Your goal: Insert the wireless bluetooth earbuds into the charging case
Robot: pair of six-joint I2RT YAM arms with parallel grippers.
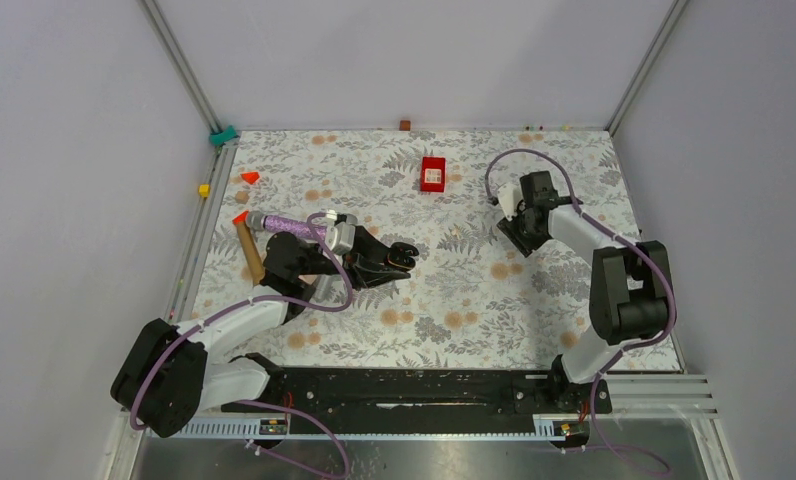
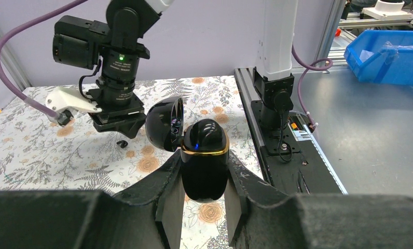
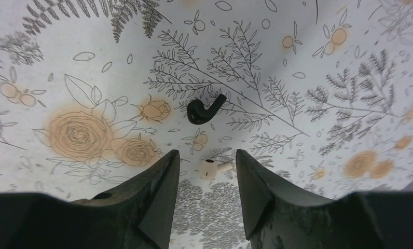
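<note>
My left gripper is shut on the black charging case [image 2: 204, 161], whose lid [image 2: 164, 124] stands open, held above the left-middle of the table [image 1: 424, 330]. In the right wrist view a black earbud [image 3: 199, 111] lies on the patterned cloth, beyond the tips of my right gripper. The right gripper is part open, with no earbud between its fingers. A small pale piece [image 3: 209, 167] lies between and beyond those fingertips; I cannot tell what it is.
A red box [image 1: 433, 174] sits at the back centre. A purple cylinder [image 1: 285, 225] and a wooden bar [image 1: 249, 250] lie at the left, by the left arm. The centre and front of the table are clear.
</note>
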